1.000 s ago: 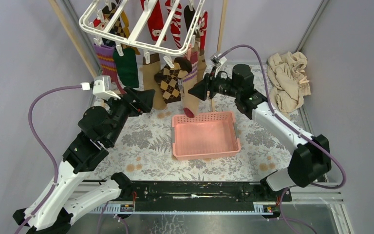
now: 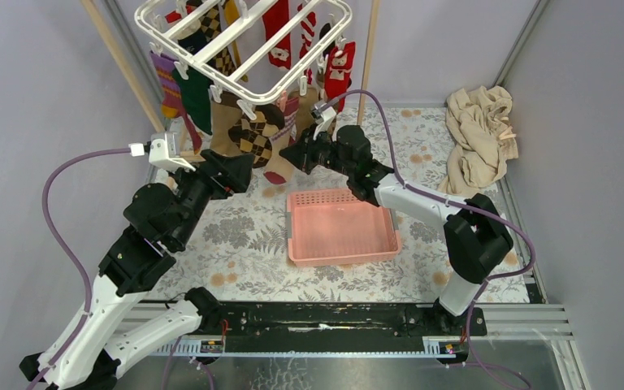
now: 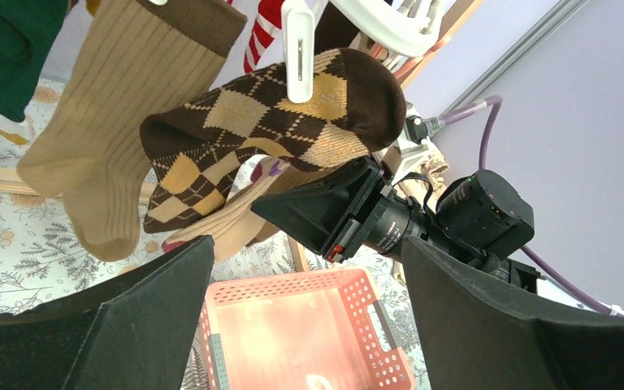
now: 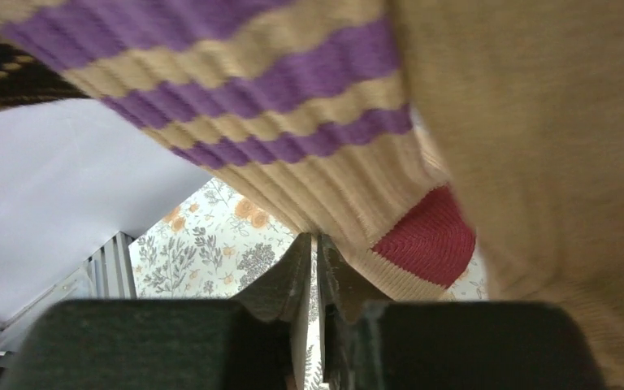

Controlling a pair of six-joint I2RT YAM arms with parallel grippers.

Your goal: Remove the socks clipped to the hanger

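Several socks hang by clips from a white hanger [image 2: 253, 97] at the top. Among them are a tan sock with purple stripes and a red toe [image 4: 317, 179] and a brown argyle sock [image 2: 256, 134]. My left gripper [image 2: 240, 172] stands open left of the argyle sock, with no sock between its fingers. The right gripper is at the striped sock. Its fingertips are close together, a narrow gap between them, right at the sock's edge. Whether fabric is caught there cannot be made out.
A pink basket [image 2: 343, 262] sits empty on the floral tabletop, below the socks. A heap of beige cloth [image 2: 479, 138] lies at the back right. A plain tan sock [image 3: 101, 138] hangs beside the argyle one.
My right gripper has moved left and its fingers have come closer together. The hanger's near corner and the front socks have swung left. The left arm has stayed nearly still.
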